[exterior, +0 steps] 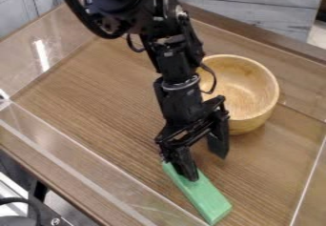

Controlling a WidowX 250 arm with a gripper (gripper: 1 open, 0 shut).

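A black robot arm reaches down from the top centre to my gripper [197,152], which stands open low over the wooden surface. Its left finger is at the upper end of a flat green bar [201,194] lying near the front; whether it touches the bar is hard to tell. The other finger is over bare wood to the right.
A pale yellow bowl [254,82] sits to the right, behind the gripper. The wooden table [83,96] is clear on the left and at the right front. A pale wood-panelled wall [268,10] runs along the back.
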